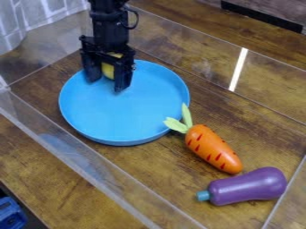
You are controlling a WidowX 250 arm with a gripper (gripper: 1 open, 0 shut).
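My black gripper (106, 70) is at the back of a blue plate (124, 114), its fingers around a yellow object (110, 68) that is mostly hidden behind them. I cannot tell whether the fingers press on it. An orange toy carrot (210, 147) with green leaves lies at the plate's right front, and a purple toy eggplant (245, 185) lies further toward the front right.
The wooden table (245, 107) is clear at the back right. Transparent walls run along the left. A blue object (7, 215) shows at the lower left corner.
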